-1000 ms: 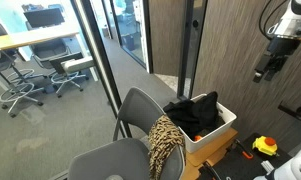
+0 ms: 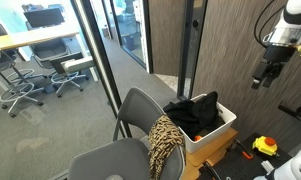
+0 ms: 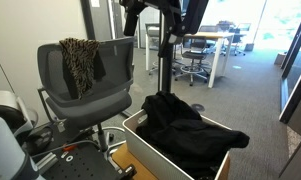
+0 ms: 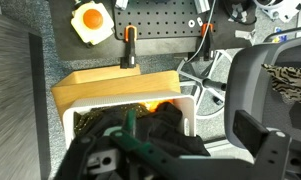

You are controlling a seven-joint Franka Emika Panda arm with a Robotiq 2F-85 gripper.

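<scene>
My gripper [image 2: 260,77] hangs well above the floor and the white box [image 2: 228,117], close to the wood-panelled wall. In the wrist view its two dark fingers [image 4: 252,132] stand wide apart, with nothing seen between them. Black cloth [image 3: 180,130] is heaped in the box and drapes over its rim at one corner. Beside the cloth, an orange item [image 4: 155,104] shows inside the box. A brown patterned cloth [image 2: 165,140] hangs over the back of the grey chair [image 2: 140,108], outside the box.
The box sits on a wooden surface [image 4: 90,76] beside a black perforated board [image 4: 170,40]. On that board are a yellow block with a red-orange button [image 4: 92,20] and an orange-handled tool [image 4: 130,42]. The chair stands beside the box. A glass partition and desks lie beyond.
The arm and gripper have shifted only slightly near the wall. The box, cloths and chair stay where they were.
</scene>
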